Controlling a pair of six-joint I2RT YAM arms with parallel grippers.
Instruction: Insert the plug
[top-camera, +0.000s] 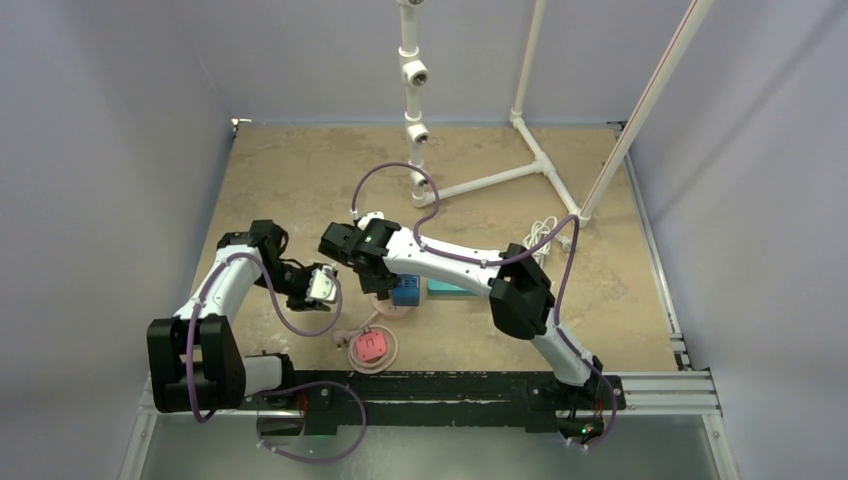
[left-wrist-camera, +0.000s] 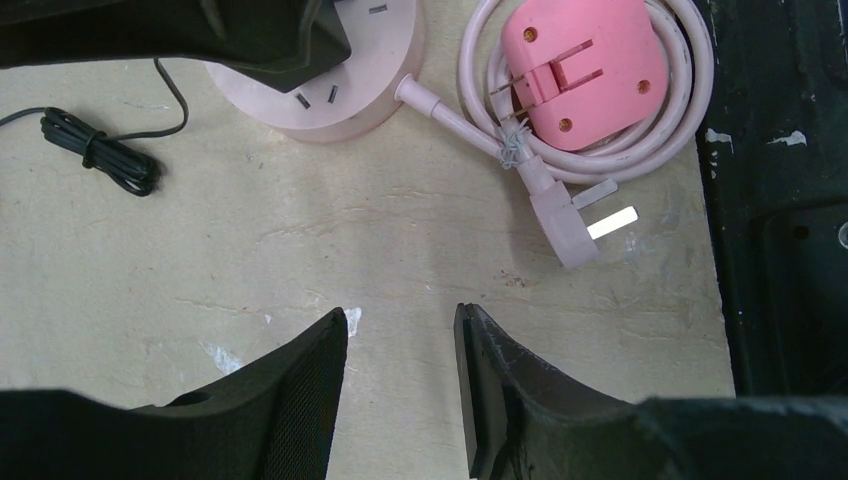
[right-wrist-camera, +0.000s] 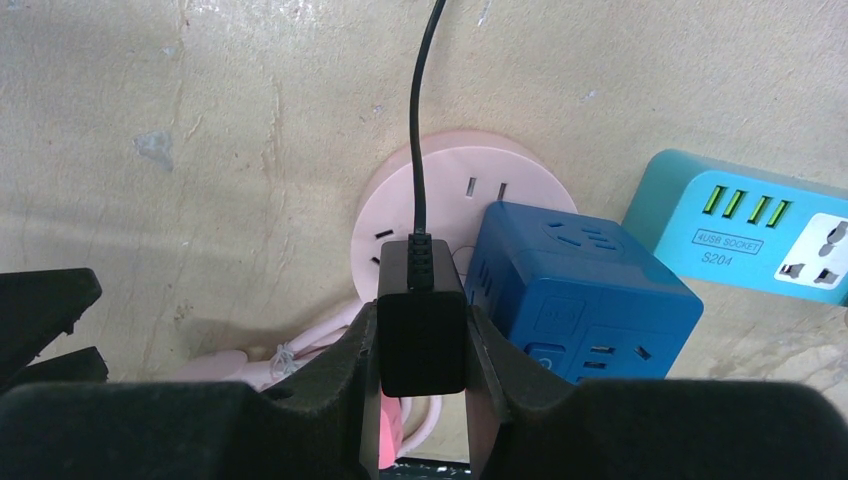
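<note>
My right gripper is shut on a black plug (right-wrist-camera: 421, 345) with its cable running up, held over the round pink power strip (right-wrist-camera: 462, 170) beside a blue cube adapter (right-wrist-camera: 585, 295). Whether the plug's pins are in a socket is hidden. My left gripper stands open and empty over bare table, pointing at the pink strip's white plug (left-wrist-camera: 565, 225). The pink adapter (left-wrist-camera: 585, 75) sits in the coiled cable.
A teal power strip (right-wrist-camera: 740, 225) lies right of the blue cube. A white cable bundle (top-camera: 540, 235) and white pipe frame stand behind. A black coiled cable (left-wrist-camera: 100, 150) lies on the table. The dark front edge borders the pink coil.
</note>
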